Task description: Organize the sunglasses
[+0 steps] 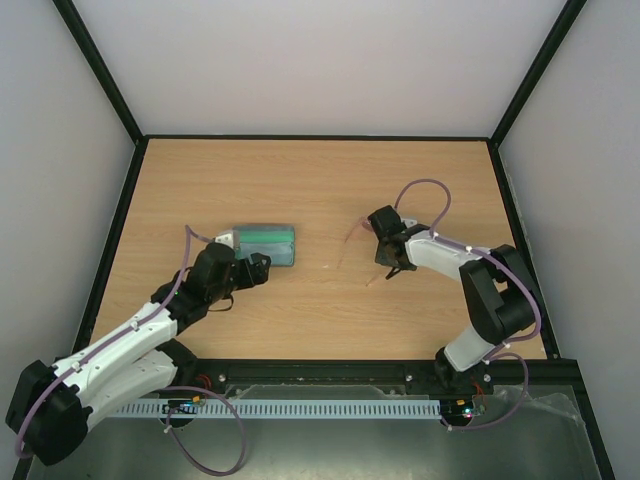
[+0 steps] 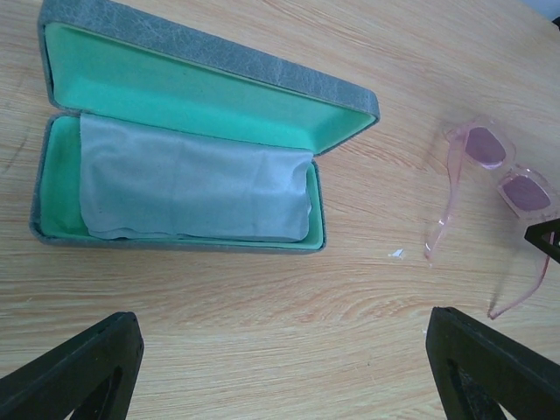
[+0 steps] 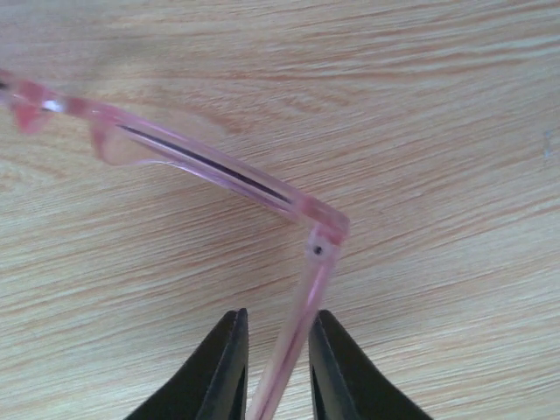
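Clear pink sunglasses (image 2: 492, 149) lie unfolded on the table, right of the case in the left wrist view, one of their dark lenses (image 2: 525, 192) near the right edge. Up close in the right wrist view, a temple arm (image 3: 308, 293) runs down between the parted fingers of my right gripper, nearer the right one; no grip on it shows. A blue-grey case (image 2: 179, 243) with a green lining stands with its lid (image 2: 219, 54) up, a folded grey-blue cloth (image 2: 197, 184) inside. My left gripper is open and empty, at the case's near side.
Tiny clear scraps (image 2: 397, 254) lie on the wood between case and sunglasses. The table (image 1: 300, 320) is otherwise bare, bounded by a dark frame (image 1: 310, 137) and pale walls.
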